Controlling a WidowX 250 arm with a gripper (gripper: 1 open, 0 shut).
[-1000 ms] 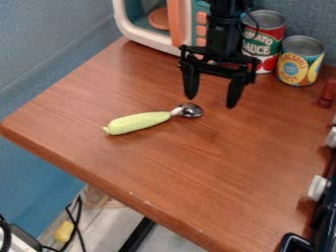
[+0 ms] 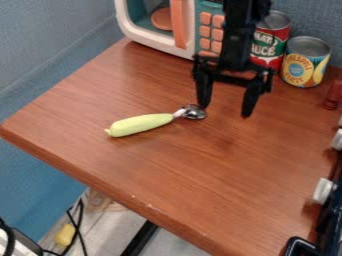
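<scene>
My black gripper (image 2: 225, 105) hangs over the back middle of the wooden table (image 2: 201, 190), fingers spread open with nothing between them. Just below and left of its left fingertip lies a metal spoon (image 2: 193, 112). A pale yellow-green corn-like object (image 2: 139, 124) lies along the spoon's handle to the left; whether it is joined to the spoon I cannot tell.
A toy microwave (image 2: 160, 25), a tomato sauce can (image 2: 269, 45), a yellow-labelled can (image 2: 305, 62) and a small red bottle (image 2: 334, 96) stand at the back. A black appliance (image 2: 314, 225) lines the right edge. The front and left tabletop are clear.
My gripper has shifted slightly to the right and down since a second ago, still open. The objects on the table have not moved.
</scene>
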